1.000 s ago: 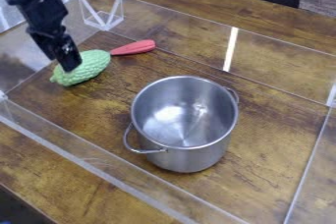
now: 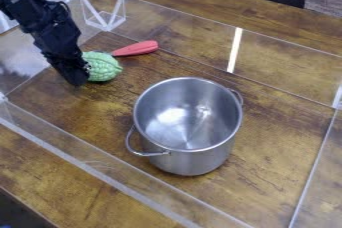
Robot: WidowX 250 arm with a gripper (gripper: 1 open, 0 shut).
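My black gripper point(image 2: 76, 71) reaches down from the upper left to a pale green, textured oblong object point(image 2: 102, 65), its tips low at that object's left side; it looks shut, with nothing visible between its fingertips. A red elongated object point(image 2: 135, 48) lies just behind the green one. A large steel pot point(image 2: 186, 152) with two handles stands at the centre right.
The wooden table point(image 2: 274, 92) is mostly clear to the right and back. Transparent strips or panels edge the left and front. A white strip point(image 2: 235, 50) of reflected light lies on the clear panel at the back right, and a small white frame point(image 2: 104, 12) stands at the back left.
The gripper has come down and forward onto the green object's area. The green object has turned and shifted right, and now lies right of the fingertips.
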